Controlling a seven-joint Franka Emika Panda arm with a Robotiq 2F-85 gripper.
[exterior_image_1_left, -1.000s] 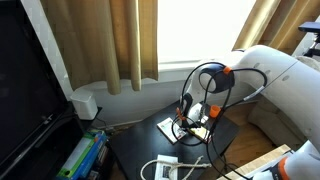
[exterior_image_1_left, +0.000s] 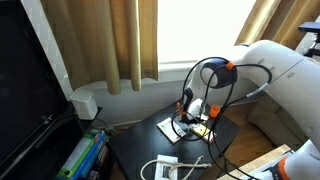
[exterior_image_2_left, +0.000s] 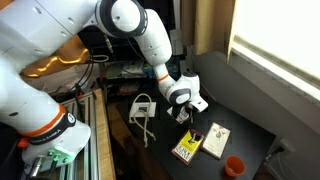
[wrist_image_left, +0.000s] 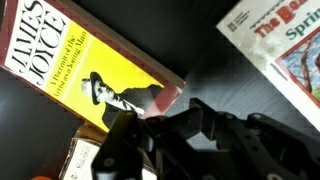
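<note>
My gripper is shut, with nothing showing between its fingers. In the wrist view it sits close to the lower right corner of a yellow and white James Joyce book (wrist_image_left: 92, 68), which lies slanted on the dark table. A white book (wrist_image_left: 285, 45) with a colourful cover lies to the upper right, apart from the Joyce book. The second exterior view has the yellow book (exterior_image_2_left: 187, 144) just in front of the gripper (exterior_image_2_left: 192, 122), and a pale book (exterior_image_2_left: 216, 140) beside it. Whether the fingertips touch any book I cannot tell.
An orange cup (exterior_image_2_left: 235, 166) stands near the pale book. A white strip with a cable (exterior_image_2_left: 143, 108) lies across the table from it. Several books (exterior_image_1_left: 82, 158) are lined up by the left table edge. Bare dark tabletop (exterior_image_2_left: 160, 150) shows near the yellow book.
In the first exterior view the arm's forearm and elbow have shifted slightly to the right. The books and the table items look unmoved.
</note>
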